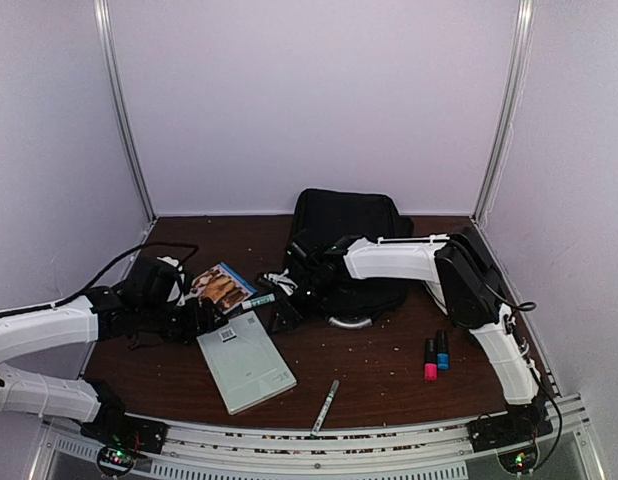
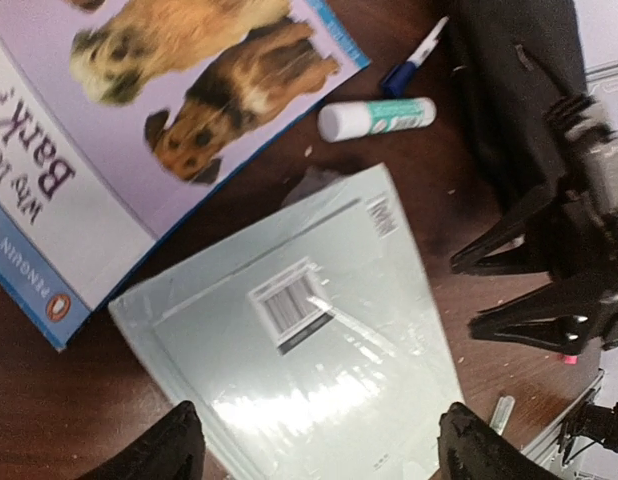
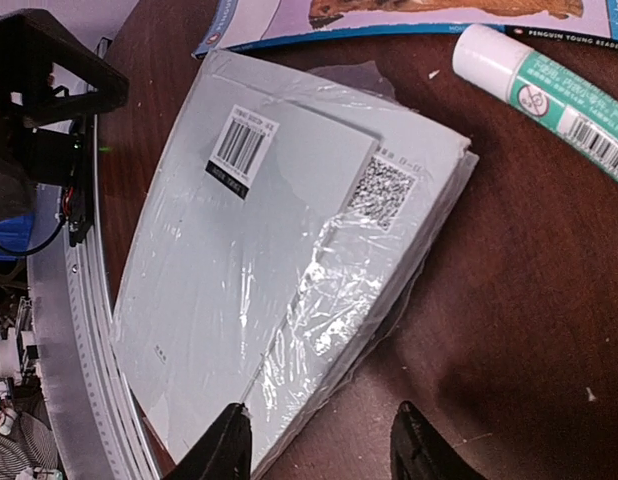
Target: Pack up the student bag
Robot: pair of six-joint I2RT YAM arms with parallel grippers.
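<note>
A plastic-wrapped pale grey book (image 1: 247,365) lies flat on the table, front left of centre. In the left wrist view its barcode (image 2: 289,300) faces up. My left gripper is part open above this book, nothing between its fingers. The right gripper hovers at the book's long edge, also part open and empty. Behind the book lies a picture book with dogs (image 2: 209,90), partly hidden by my left arm in the top view. A glue stick (image 2: 379,118) rests beside both. The black bag (image 1: 349,215) stands behind, partly covered by the right arm.
A blue-capped marker (image 2: 409,60) lies near the bag. Toward the front is a pen (image 1: 326,407); on the right are a pink-capped marker (image 1: 430,360) and a blue-capped marker (image 1: 442,350). Table between book and markers is clear.
</note>
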